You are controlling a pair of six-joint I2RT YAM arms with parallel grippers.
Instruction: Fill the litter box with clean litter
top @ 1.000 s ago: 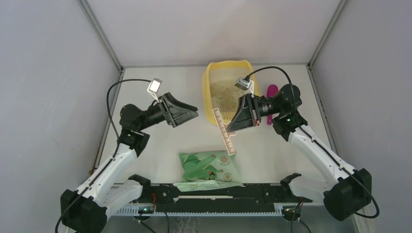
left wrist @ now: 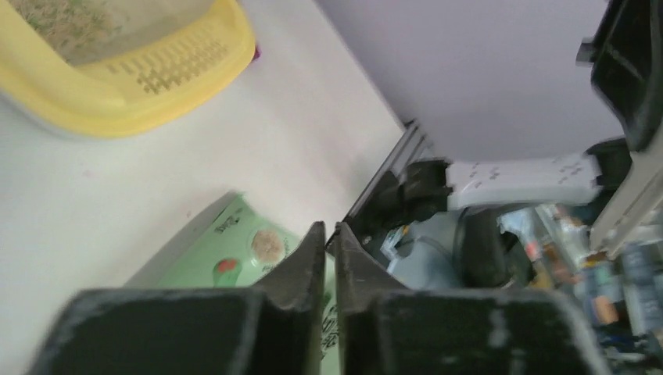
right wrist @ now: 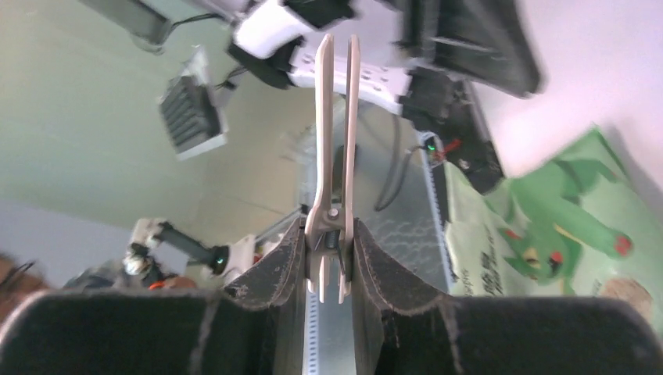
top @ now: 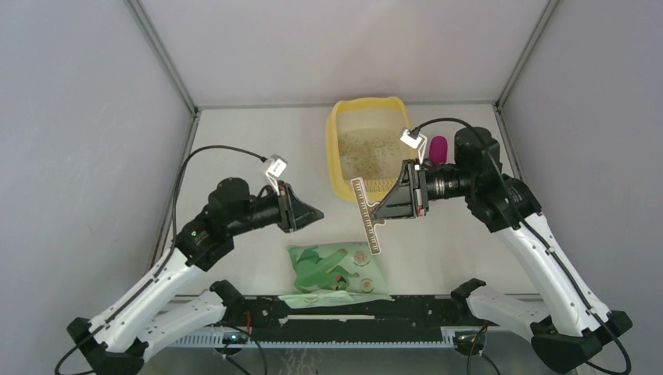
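Note:
A green litter bag [top: 336,266] lies flat at the table's front edge, its pale front end [top: 336,298] towards me. Behind it stands the yellow litter box [top: 334,148], with some litter [top: 367,152] on its bottom. My right gripper [top: 377,215] is shut on a long, slotted clip [top: 363,211], held in the air between box and bag. Edge-on in the right wrist view, the clip [right wrist: 324,117] shows two long thin arms meeting at a pivot. My left gripper [top: 322,216] hangs empty left of the clip, its fingertips only a narrow gap apart in the left wrist view.
A magenta object [top: 438,150] rests right of the litter box, partly covered by my right arm. Walls close in the left, back and right sides. Bare table [top: 250,258] lies left of the bag, and the table right of it is clear too.
My left gripper's fingers have drawn nearly together, and it has moved lower in the top view. The right gripper moved slightly right and towards me with the clip.

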